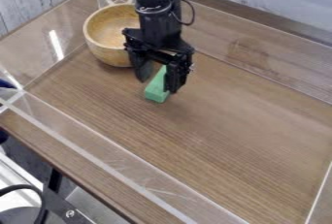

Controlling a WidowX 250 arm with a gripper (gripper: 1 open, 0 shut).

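Observation:
The black robot gripper (158,65) hangs over a small green object (158,89) on the wooden table (208,160). Its dark fingers come down on either side of the object's upper part; whether they touch it is hard to tell. The lower part of the green object shows below them. A tan bowl (107,32) stands just behind and left of the gripper, partly hidden by the arm.
The table is clear to the right and in front. A clear plastic panel runs along the front left edge, with a dark cable (39,194) beyond it at the lower left.

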